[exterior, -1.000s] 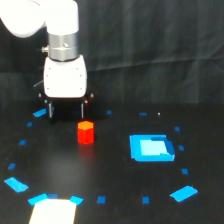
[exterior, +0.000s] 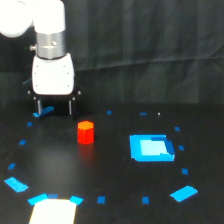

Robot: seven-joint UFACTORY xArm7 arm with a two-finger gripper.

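Observation:
An orange-red block [exterior: 86,133] stands on the dark surface, left of the middle. My gripper [exterior: 54,106] hangs open behind it and to its left, the two fingers wide apart with nothing between them. To the right of the block, a blue square [exterior: 136,153] with a white patch [exterior: 154,148] inside lies on the same surface.
Small blue tape marks dot the dark surface, with larger strips such as one blue strip [exterior: 184,193] near the sides. A pale square [exterior: 52,212] sits at the front left edge. Between block and blue square the surface is clear.
The gripper has moved left and slightly up in the view, away from the block, and is still open. The block and the blue square have not moved.

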